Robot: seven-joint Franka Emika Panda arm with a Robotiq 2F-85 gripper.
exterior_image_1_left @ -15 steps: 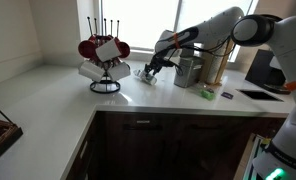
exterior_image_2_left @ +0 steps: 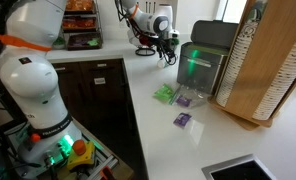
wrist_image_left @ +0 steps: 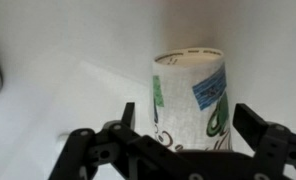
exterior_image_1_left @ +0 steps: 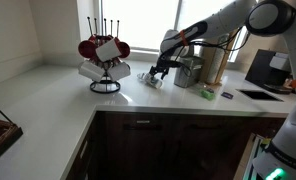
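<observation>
A pale cylindrical object, cup-like [wrist_image_left: 191,95], carries blue and green markings and a tan round end. In the wrist view it lies ahead of and between the spread fingers of my gripper, which is open. I cannot tell whether either finger touches it. From the first exterior view, my gripper [exterior_image_1_left: 160,73] is low over the far part of the white counter [exterior_image_1_left: 128,104], with the pale cylindrical object [exterior_image_1_left: 152,82] just below it. The second exterior view shows the gripper [exterior_image_2_left: 170,54] from the other side, left of the grey box.
A rack with red mugs and white cups [exterior_image_1_left: 106,58] stands left of the gripper. Close on its right is a grey metal box [exterior_image_2_left: 199,67]. Green [exterior_image_2_left: 165,94] and purple [exterior_image_2_left: 182,119] items lie nearer the second camera. The counter's near left part is clear.
My gripper has shifted slightly right and a little lower in the first exterior view. The rack and the grey box have stayed in place.
</observation>
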